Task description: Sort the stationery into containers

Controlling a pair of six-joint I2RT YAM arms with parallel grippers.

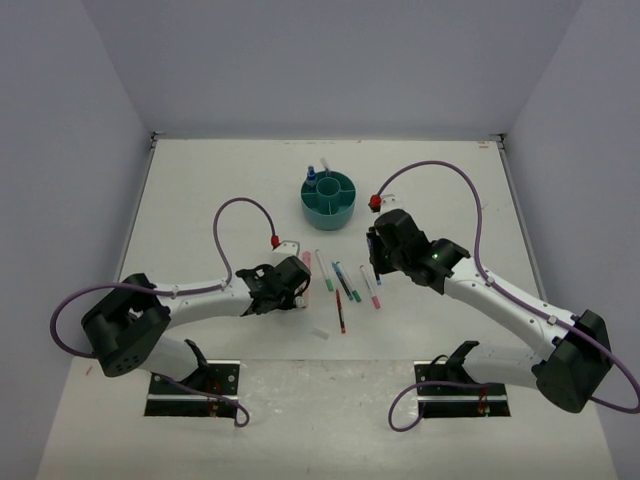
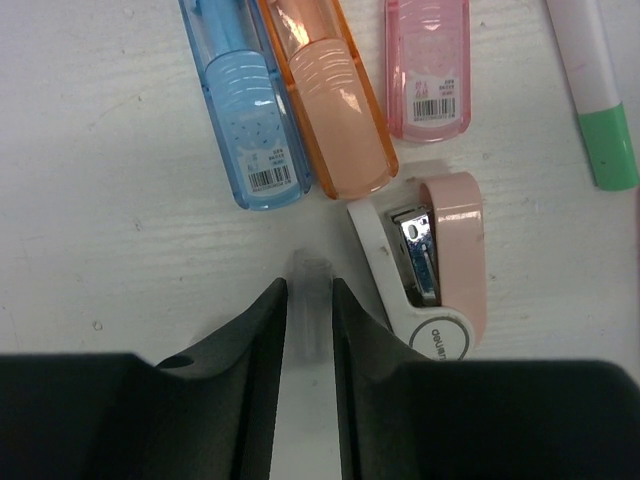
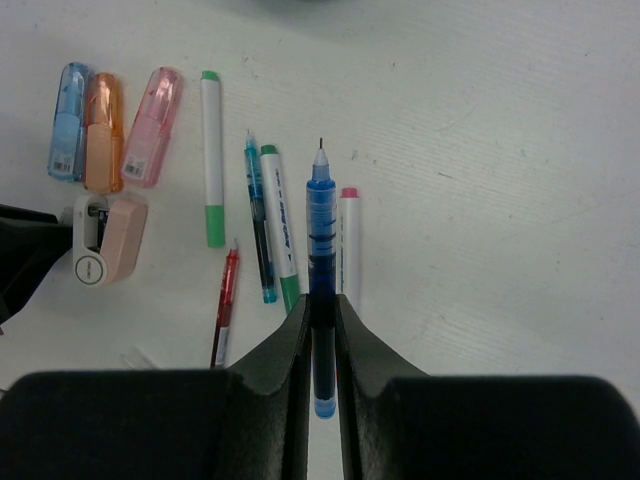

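A small translucent grey piece (image 2: 312, 310) stands between the fingertips of my left gripper, which look closed on its sides. The pink and white stapler (image 2: 462, 240) lies just right of it. My right gripper is shut on a blue pen (image 3: 321, 215), tip pointing away, above the table. The green round container (image 1: 328, 218) with compartments stands at the back; a blue item (image 1: 311, 175) and a pale item (image 1: 325, 164) stick up from it. Blue (image 2: 250, 120), orange (image 2: 340, 120) and pink (image 2: 428, 60) capped highlighters lie beyond the stapler.
Loose on the table are a green-ended marker (image 3: 213, 160), a teal pen (image 3: 260, 225), another green-capped marker (image 3: 280, 220), a red pen (image 3: 226, 305) and a pink-capped marker (image 3: 349, 240). The table's right side (image 3: 500, 220) is clear.
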